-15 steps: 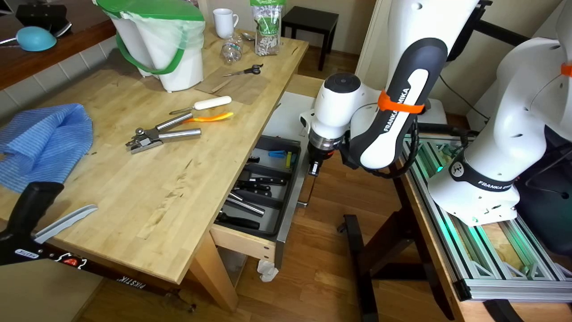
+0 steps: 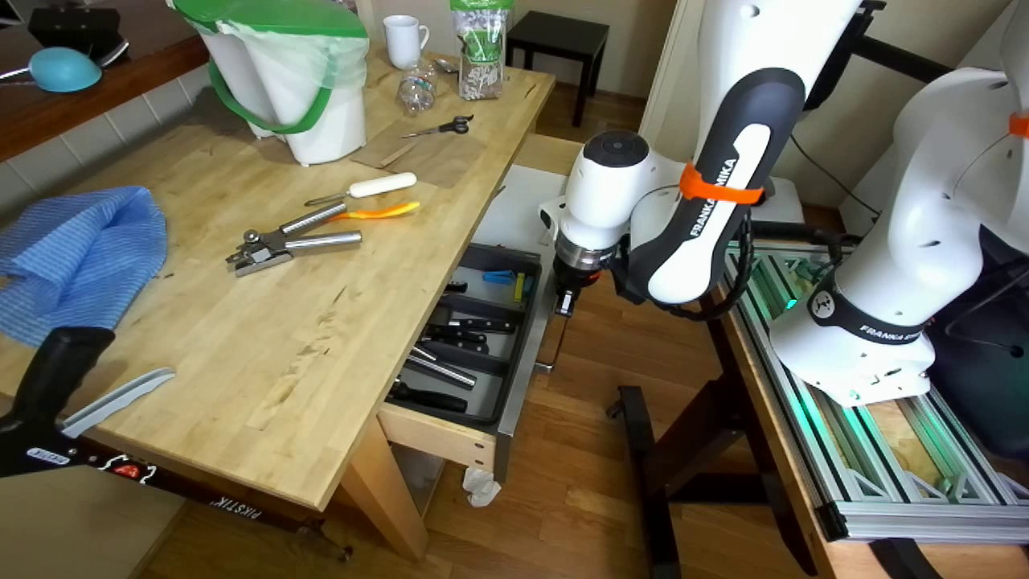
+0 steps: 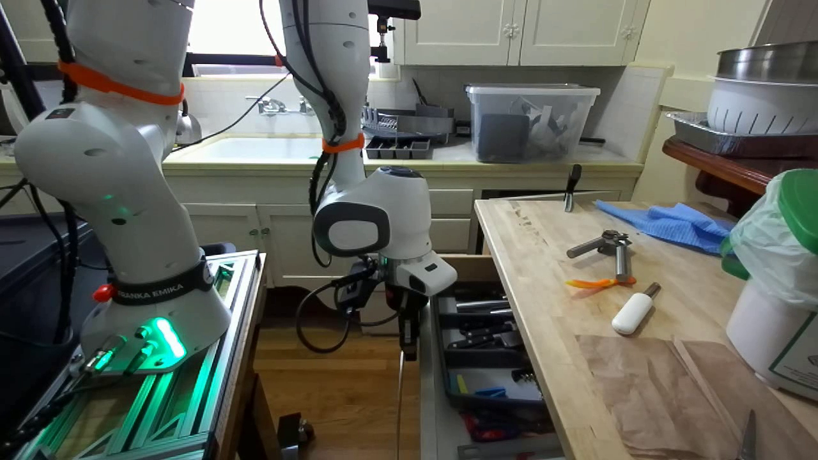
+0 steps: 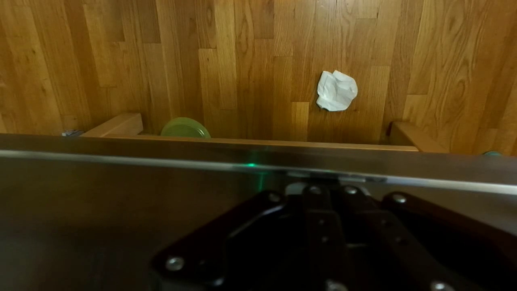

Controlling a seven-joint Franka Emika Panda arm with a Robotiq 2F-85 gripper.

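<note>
A drawer stands pulled out below the wooden worktop; its metal front (image 2: 514,415) faces the robot. Along that front runs a thin bar handle (image 2: 547,366), visible too in exterior view 2 as a slim handle (image 3: 400,406). My gripper (image 2: 565,307) points down at the handle's line, close to the drawer front. From the wrist, the gripper appears shut, its dark fingers together against the front. Nothing can be made out between them, and shadow hides their contact with the handle. Inside the drawer, a dark organizer (image 2: 489,386) holds black-handled utensils.
On the worktop (image 2: 289,338) lie a metal press (image 2: 289,241), a blue cloth (image 2: 92,251) and scissors (image 2: 448,126). A white bucket (image 2: 328,125) stands farther back. A reacher-grabber tool (image 2: 58,425) hangs off the near edge. Crumpled white paper (image 4: 336,90) lies on the open floor.
</note>
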